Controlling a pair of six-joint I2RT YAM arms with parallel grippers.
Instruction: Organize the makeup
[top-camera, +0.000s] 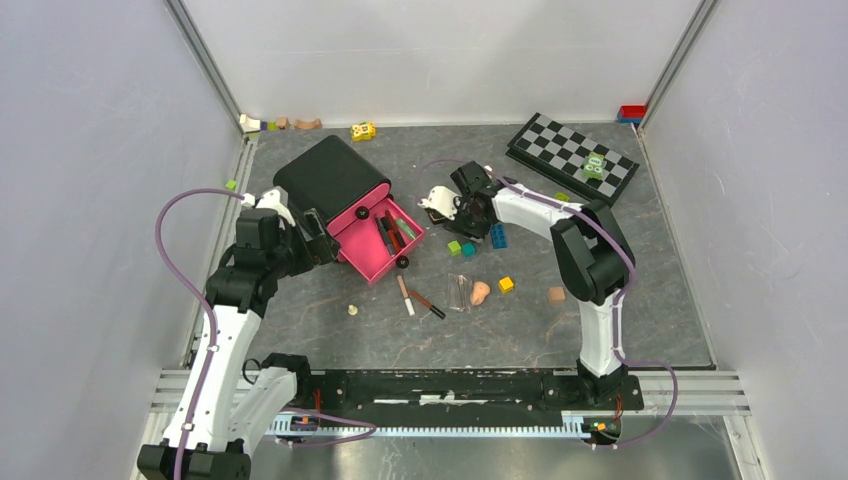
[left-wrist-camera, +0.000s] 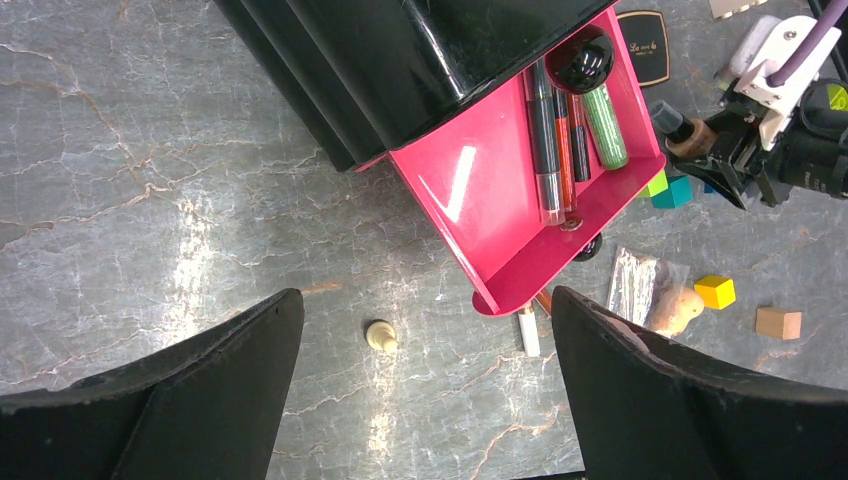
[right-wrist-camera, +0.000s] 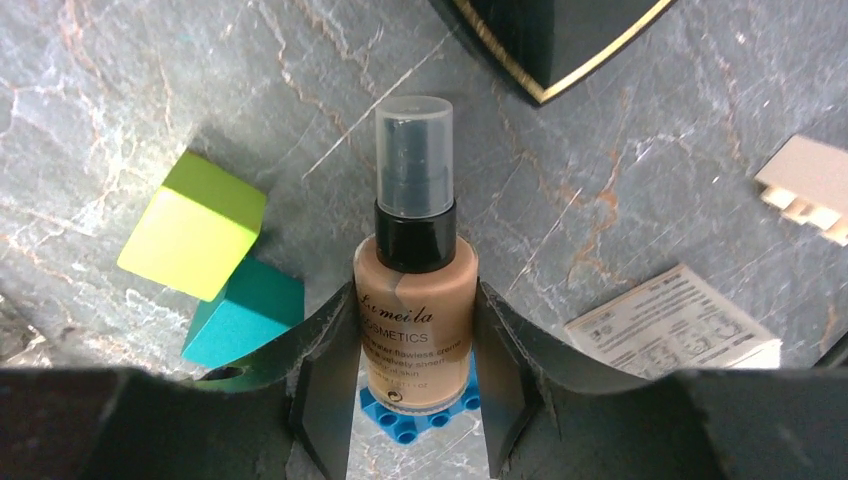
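Observation:
A pink drawer (left-wrist-camera: 480, 200) of the black organizer (top-camera: 326, 175) stands out, holding several pen-like makeup items (left-wrist-camera: 545, 150) and a green tube (left-wrist-camera: 604, 125). My left gripper hangs open and empty beside the organizer. In the right wrist view, my right gripper has its fingers around a foundation bottle (right-wrist-camera: 414, 255), touching its sides; it appears held above a blue brick. Two pencils (top-camera: 405, 297) (top-camera: 428, 306) lie in front of the drawer.
Green (right-wrist-camera: 190, 225) and teal (right-wrist-camera: 243, 320) cubes, a clear bag (left-wrist-camera: 632, 277), a yellow cube (top-camera: 506, 285) and a checkerboard (top-camera: 572, 155) lie around. The front left of the table is mostly clear.

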